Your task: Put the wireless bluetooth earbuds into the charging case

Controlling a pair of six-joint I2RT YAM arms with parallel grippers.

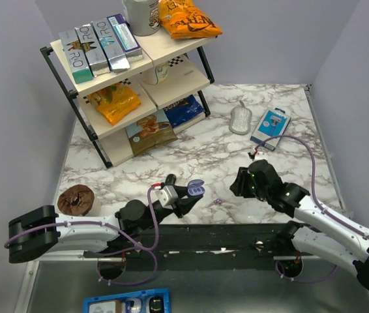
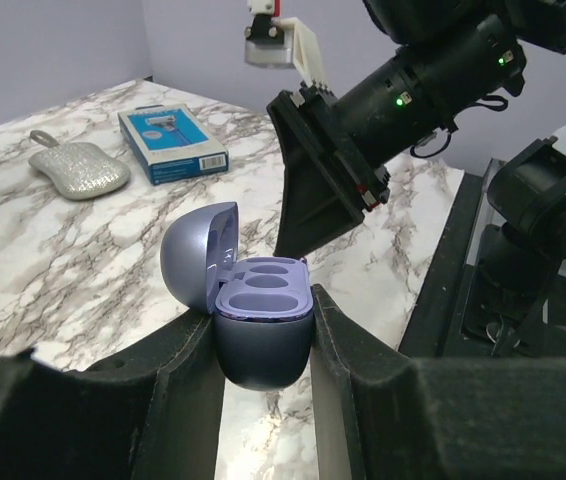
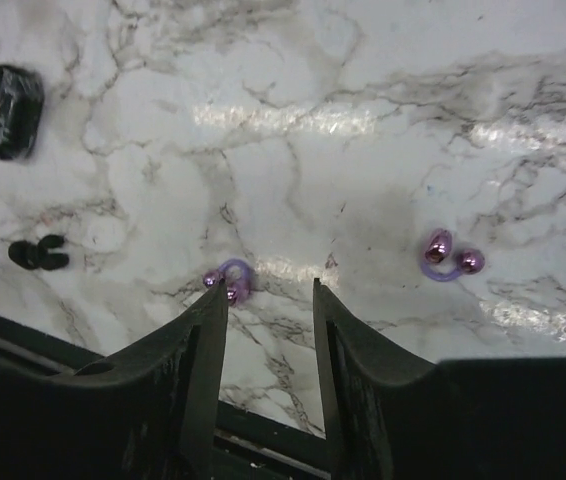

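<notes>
My left gripper (image 1: 186, 201) is shut on the purple charging case (image 1: 195, 188). In the left wrist view the case (image 2: 265, 300) is upright, its lid tipped up and its recesses looking empty. My right gripper points down over the table, part open, with nothing seen between its fingers. One purple earbud (image 3: 231, 280), a clip with two shiny ends, lies on the marble by the left finger's tip in the right wrist view. Farther right lies a second purple earbud (image 3: 453, 258); in the top view only one purple earbud (image 1: 218, 201) shows.
A black earbud (image 3: 39, 253) and a black case (image 3: 10, 112) lie at the left of the right wrist view. Toward the back are a silver pouch (image 1: 240, 119) and a blue box (image 1: 270, 128). A loaded shelf (image 1: 162, 98) stands back left. Marble with a purple earbud on it separates the two grippers.
</notes>
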